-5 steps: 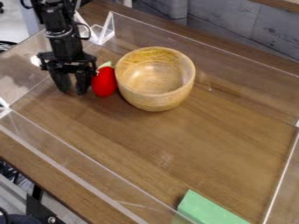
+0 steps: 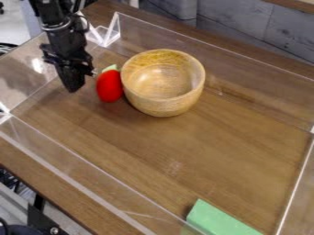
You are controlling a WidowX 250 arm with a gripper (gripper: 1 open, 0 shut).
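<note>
My black gripper (image 2: 72, 73) is at the upper left, low over the wooden table, at the left of a red object (image 2: 109, 85) with a bit of green at its top, perhaps a toy vegetable. The two are apart. I cannot tell how far the fingers stand open or whether anything small is between them. A wooden bowl (image 2: 163, 83) sits just right of the red object.
A mint green block (image 2: 221, 219) lies at the bottom front. Clear panels edge the table (image 2: 185, 165). The middle and right of the tabletop are free.
My gripper has shifted left, away from the red object, and its fingers look narrower from this view. The red object and bowl are where they were.
</note>
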